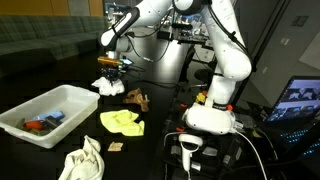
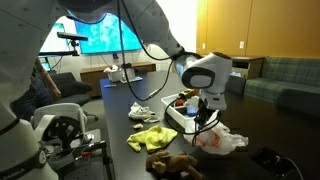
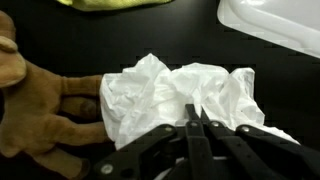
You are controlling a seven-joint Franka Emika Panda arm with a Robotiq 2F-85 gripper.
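Observation:
A crumpled, translucent white plastic bag (image 3: 150,95) fills the middle of the wrist view. My gripper is shut on a thin fold of it, and the fingertips partly cover that fold. In exterior view 1 the bag (image 1: 108,86) hangs below the gripper (image 1: 112,69), over the dark table behind the white bin. Exterior view 2 has the bag (image 2: 222,141) spread out low, right beside the brown plush toy. Whether its lower edge touches the table, I cannot tell.
A brown plush toy (image 3: 35,115) lies just left of the bag. The white bin (image 1: 65,98) holds several small items. A yellow cloth (image 1: 122,122) and a white cloth (image 1: 84,163) lie nearby. A black object lies on the dark table to the right.

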